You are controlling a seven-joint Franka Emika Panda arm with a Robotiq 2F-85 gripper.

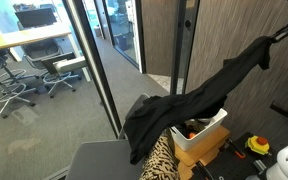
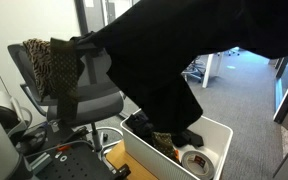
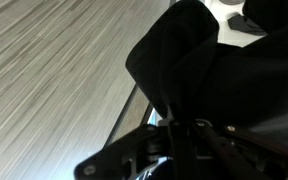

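Observation:
A long black cloth [image 1: 199, 100] is stretched from the grey chair up to my gripper [image 1: 275, 39] at the upper right. The gripper is shut on one end of it. In the second exterior view the black cloth [image 2: 164, 55] crosses the upper frame and a fold hangs down over the white box; the gripper cannot be seen there. Bunched black cloth [image 3: 174, 55] fills the space ahead of the gripper in the wrist view, hiding the fingertips. A patterned tan and black cloth [image 1: 162, 160] lies by the chair, partly under the black one.
The white box [image 2: 216, 135] holds several items, including a round roll [image 2: 195, 163], and stands on a wooden surface [image 1: 206, 150]. The grey chair [image 1: 96, 160] is beside it. A red and yellow stop button [image 1: 258, 145] sits near the robot base. Open floor lies beyond.

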